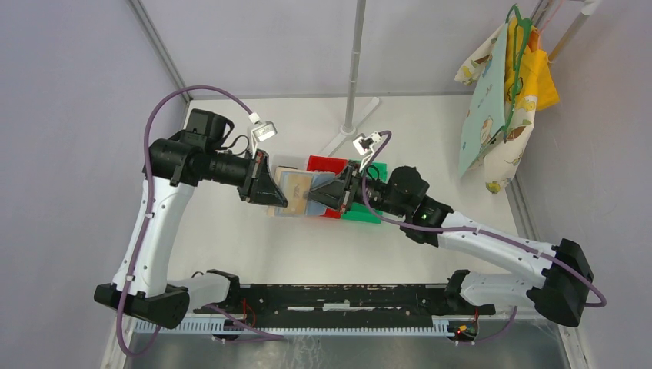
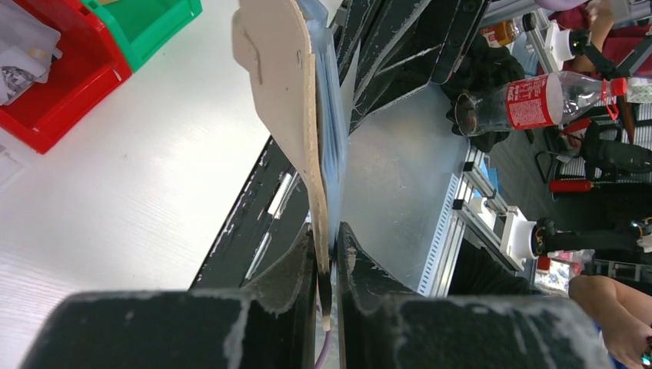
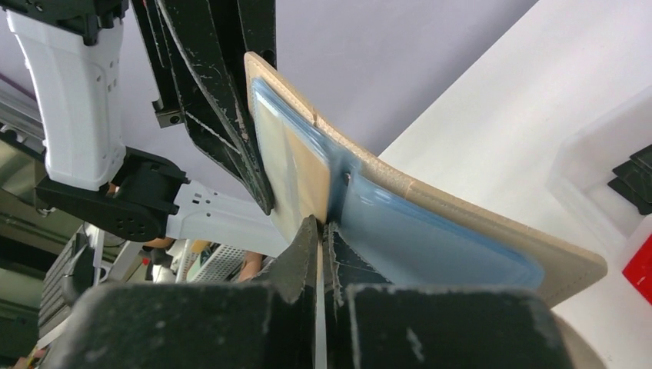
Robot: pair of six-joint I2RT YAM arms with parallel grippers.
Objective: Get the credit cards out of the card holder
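Observation:
A tan card holder (image 1: 296,192) with bluish clear sleeves (image 3: 430,231) is held in the air between both grippers. My left gripper is shut on it, and in its wrist view the holder stands edge-on above the fingertips. My right gripper (image 1: 321,196) reaches the holder from the other side. In the right wrist view, my right gripper is shut with its tips against the sleeves; whether anything thin sits between them is unclear.
Red bin (image 2: 84,84) and green bin (image 2: 154,31) stand behind the holder, near a clear tray (image 3: 584,177) with dark items. A pole stand is at the back, hanging bags (image 1: 500,115) at the right. The front table area is clear.

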